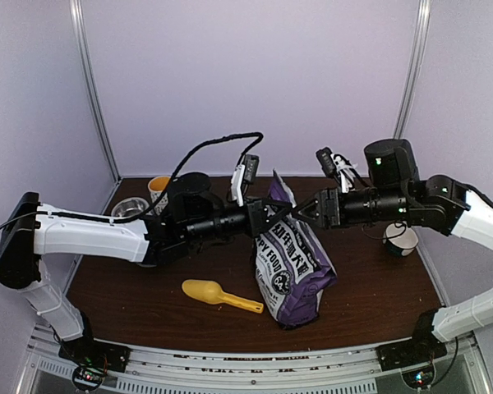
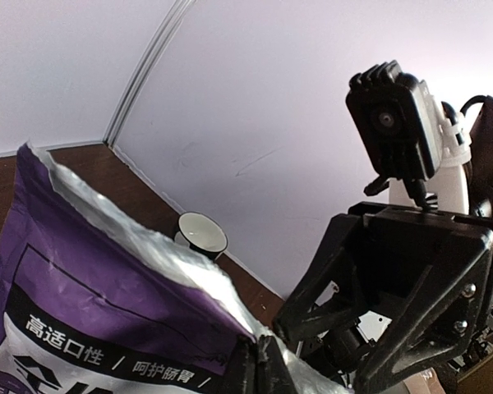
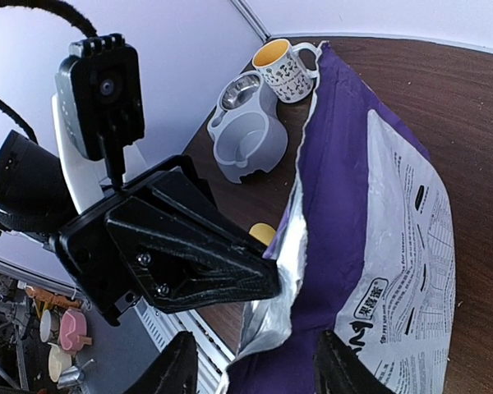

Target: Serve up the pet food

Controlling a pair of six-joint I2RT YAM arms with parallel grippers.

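The purple pet food bag (image 1: 291, 275) stands slightly leaning in the middle of the table, its silver top edge upward. My left gripper (image 1: 271, 213) is shut on that top edge, seen close in the left wrist view (image 2: 257, 361). My right gripper (image 1: 304, 211) has its fingers apart at the same edge, facing the left one; in the right wrist view its fingertips straddle the crimped edge low in the frame. A yellow scoop (image 1: 204, 291) lies left of the bag. A white bowl (image 2: 202, 230) stands at the right.
A patterned mug (image 3: 287, 80) and a grey double pet feeder (image 3: 251, 146) with a metal bowl stand at the left, partly hidden by my left arm in the top view. Table front right of the bag is clear.
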